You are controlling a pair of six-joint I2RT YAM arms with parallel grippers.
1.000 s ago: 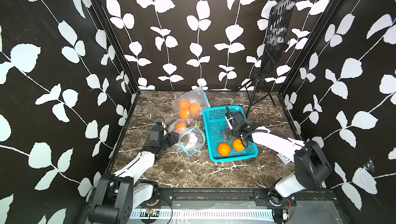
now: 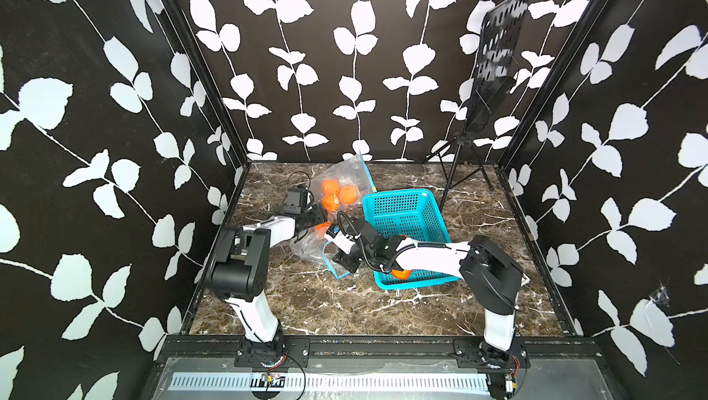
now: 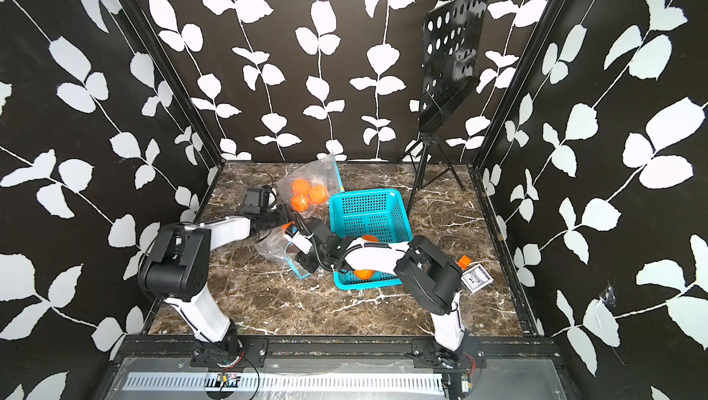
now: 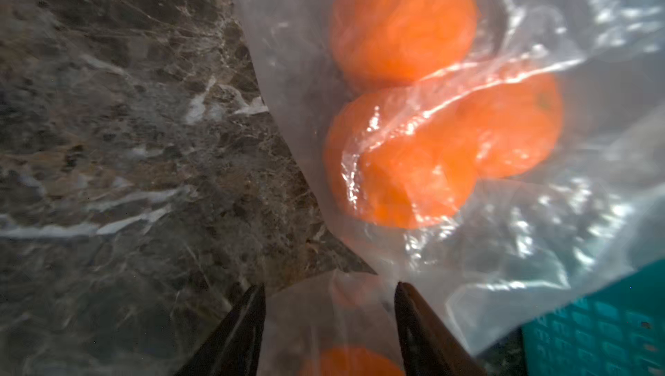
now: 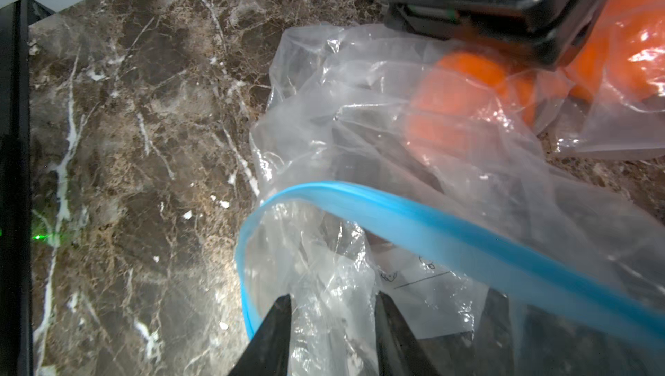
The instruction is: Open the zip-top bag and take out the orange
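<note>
A clear bag of oranges (image 4: pixel 403 22) lies at the back. A nearer bag with a blue zip rim (image 5: pixel 415 223) gapes, an orange (image 5: pixel 457 105) visible through its plastic. My left gripper is part open above this nearer bag, its fingers apart, with plastic and orange beneath. My right gripper is part open at the bag's mouth, fingers apart over crumpled plastic; whether plastic sits between them is unclear.
A teal basket (image 2: pixel 398 201) holding oranges stands right of the bags, under my right arm. A black panel on a tripod (image 3: pixel 450 53) stands at back right. Bare marble shows along the front.
My right gripper has moved left from over the basket to the nearer bag's zip rim. My left gripper has moved up and right, toward the back, over the bags.
</note>
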